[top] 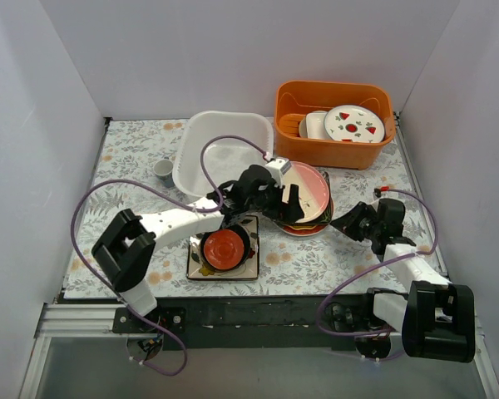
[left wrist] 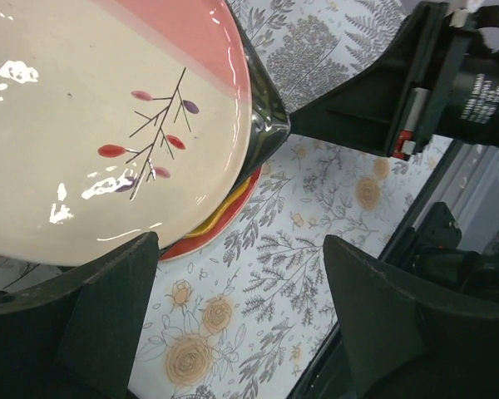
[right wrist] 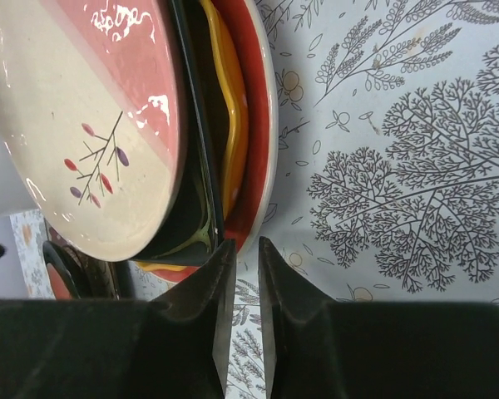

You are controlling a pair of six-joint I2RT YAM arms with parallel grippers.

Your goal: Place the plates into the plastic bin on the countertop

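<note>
A stack of plates sits right of the middle of the counter, topped by a cream-and-pink plate (top: 308, 182) (left wrist: 108, 133) (right wrist: 83, 125) with dark, yellow and red plates (right wrist: 258, 150) beneath. My left gripper (top: 287, 199) is over the top plate's near left part, fingers apart, nothing visibly held. My right gripper (top: 337, 224) is low at the stack's right edge, its fingertips close together with a narrow gap. An orange bin (top: 333, 152) holding white plates stands behind.
A white bin (top: 200, 133) is at back left, beside a cup (top: 164, 170). A square tray (top: 193, 270) with a pan and red dish lies at front left. The counter right of the stack is fairly clear.
</note>
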